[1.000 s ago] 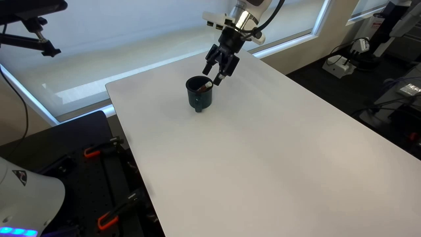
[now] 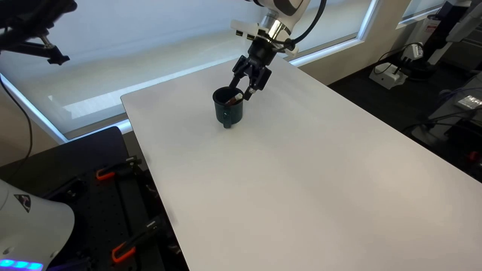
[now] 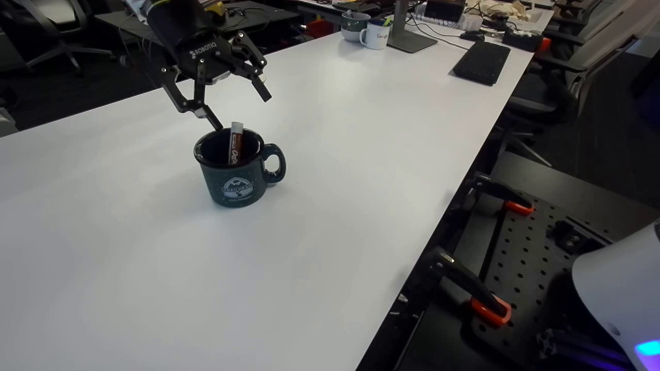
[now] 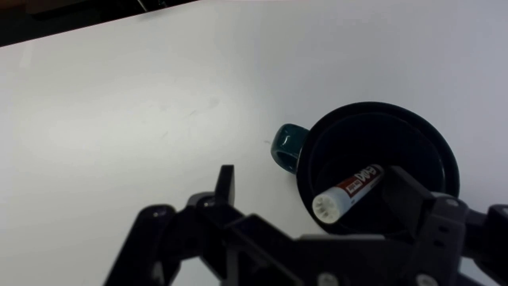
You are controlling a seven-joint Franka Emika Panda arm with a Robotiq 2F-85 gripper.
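A dark green mug [image 3: 230, 185] stands upright on the white table, its handle [image 3: 276, 163] to the right in exterior view 2. Inside it leans a marker [image 3: 235, 143] with a white end poking up to the rim; in the wrist view its white end [image 4: 328, 205] points towards the camera. My gripper [image 3: 242, 114] is open, tilted just above and behind the mug, with nothing held. One finger [image 4: 406, 195] overlaps the mug's opening in the wrist view, while the other finger [image 4: 226, 185] is over bare table outside it. Whether the first finger touches the rim cannot be told.
Most of the white table [image 2: 289, 180] is clear. At its far end in exterior view 2 are a white mug [image 3: 376, 35], a monitor stand [image 3: 409, 40] and a keyboard [image 3: 482, 62]. Orange-tipped clamps [image 3: 492, 311] sit on the dark base beside the table edge.
My gripper has come slightly down and to the left in exterior view 1, closer to the mug. The mug and marker have not moved.
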